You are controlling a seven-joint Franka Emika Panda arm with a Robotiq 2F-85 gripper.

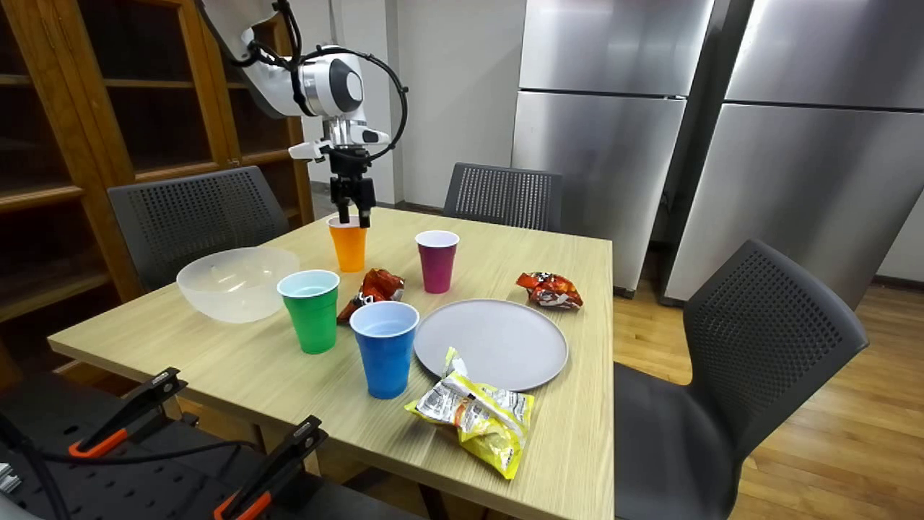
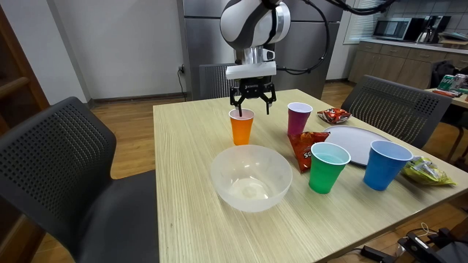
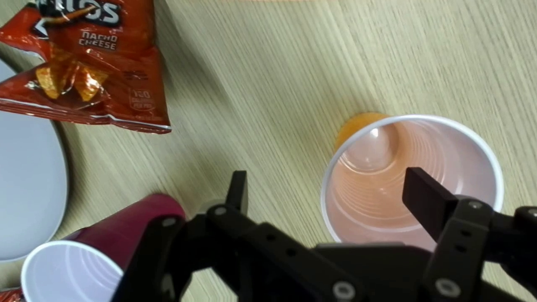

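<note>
An orange cup (image 1: pixel 349 247) with a white inside stands upright at the far part of the table. My gripper (image 2: pixel 254 112) points down above it, fingers apart and nothing gripped. In the wrist view one finger (image 3: pixel 428 201) overlaps the mouth of the orange cup (image 3: pixel 413 151), while the other finger (image 3: pixel 238 191) is over bare table on the far side of the cup's rim. Whether the first fingertip dips below the rim is hard to tell. A maroon cup (image 1: pixel 437 264) stands upright a short way to the side.
A translucent bowl (image 2: pixel 251 179), a green cup (image 2: pixel 327 168) and a blue cup (image 2: pixel 381 168) stand nearer. Chip bags lie around, one red bag (image 1: pixel 374 293) between cups, one red (image 1: pixel 551 290) and one yellow (image 1: pixel 485 420) near a grey plate (image 1: pixel 502 342).
</note>
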